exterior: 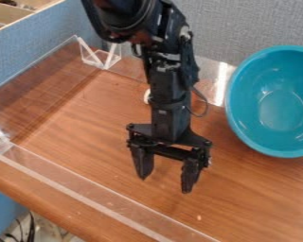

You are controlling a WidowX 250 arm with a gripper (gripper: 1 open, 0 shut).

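Note:
My black gripper (pixel 166 173) hangs over the middle of the wooden table (pixel 79 123), its two fingers spread open with nothing between them. A large teal bowl (pixel 271 99) stands at the back right, to the right of the arm. A small white object is mostly hidden behind the arm.
Clear plastic edging runs along the table's back, left and front. A blue-sided box (pixel 27 61) sits at the upper left, and a grey textured wall stands behind. Cables lie below at the bottom left. The table's left and front right are clear.

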